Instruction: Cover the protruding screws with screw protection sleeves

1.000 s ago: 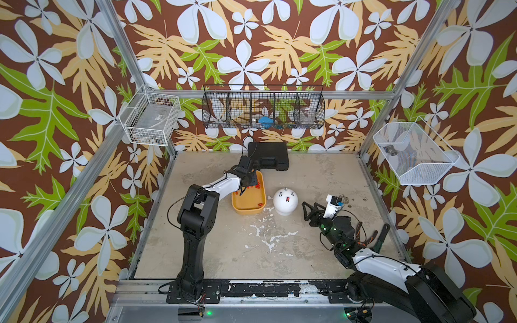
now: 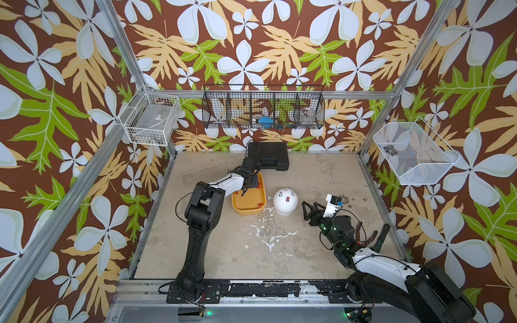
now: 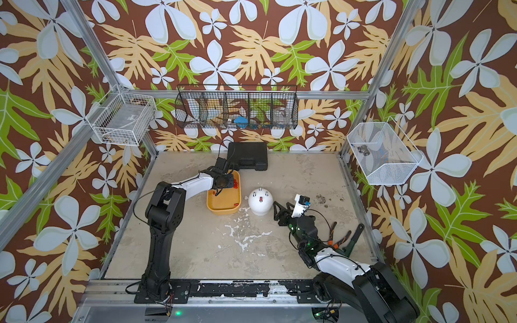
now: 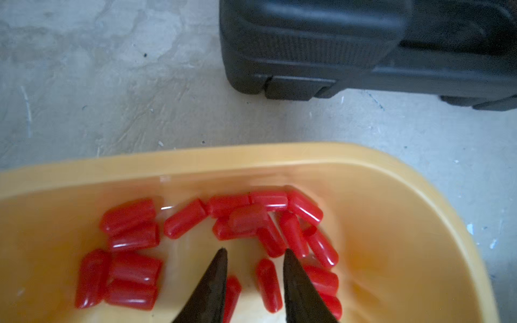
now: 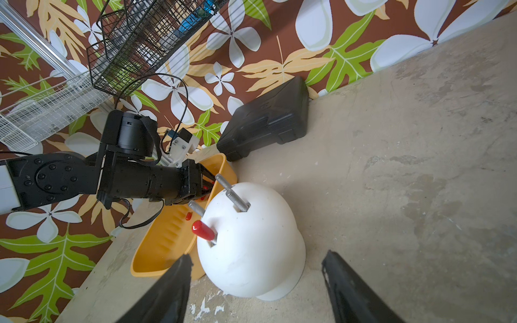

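Observation:
Several red sleeves (image 4: 132, 212) lie in the orange bin (image 2: 248, 211). My left gripper is over them, fingers apart, with one loose sleeve (image 4: 269, 285) showing between and below the fingertips. A white dome (image 5: 253, 242) on a base stands right of the bin, with upright screws (image 5: 237, 200) protruding from its top; one carries a red sleeve (image 5: 203, 231). My right gripper stands open at the dome's right, holding nothing.
A black case (image 2: 268, 156) lies behind the bin. Wire baskets (image 2: 262, 107) hang on the frame. Tools (image 3: 352, 239) lie at the right front beside my right arm. The table's middle front is clear.
My left arm and gripper have shifted slightly within the area over the bin. The right arm and the dome have not moved.

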